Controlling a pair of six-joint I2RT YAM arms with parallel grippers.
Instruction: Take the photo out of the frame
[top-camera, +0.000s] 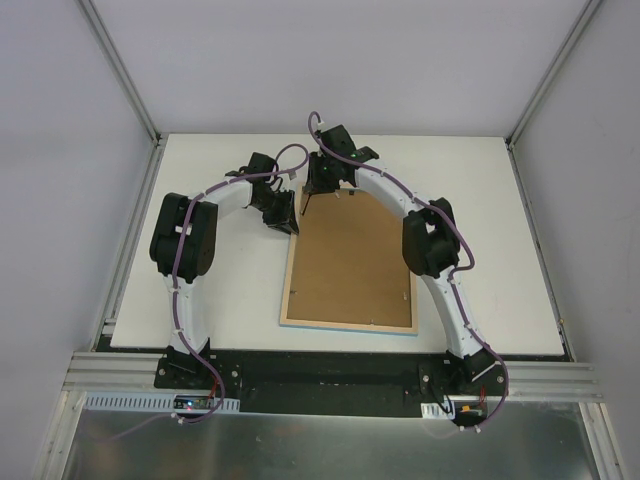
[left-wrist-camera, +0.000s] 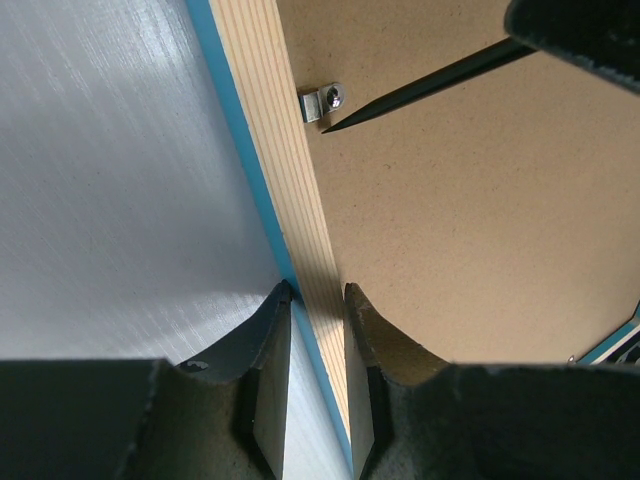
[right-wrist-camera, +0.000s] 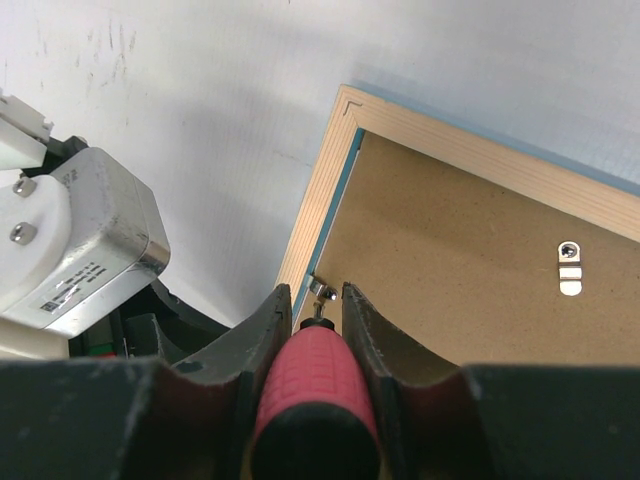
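Observation:
The photo frame lies face down, its pale wooden border (top-camera: 350, 325) around a brown backing board (top-camera: 355, 265); any photo is hidden beneath. My left gripper is shut on the frame's left side bar (left-wrist-camera: 278, 120). My right gripper is shut on a screwdriver with a red handle (right-wrist-camera: 318, 370). The tool's dark shaft (left-wrist-camera: 430, 83) reaches down to a small metal clip (left-wrist-camera: 321, 102) screwed at the left border. Its point shows close beside that clip; contact cannot be told.
Another metal clip (right-wrist-camera: 570, 268) sits on the board near the frame's top bar (right-wrist-camera: 480, 165). The white table (top-camera: 480, 230) is clear to the right. Both arms' hands are close together at the frame's upper left.

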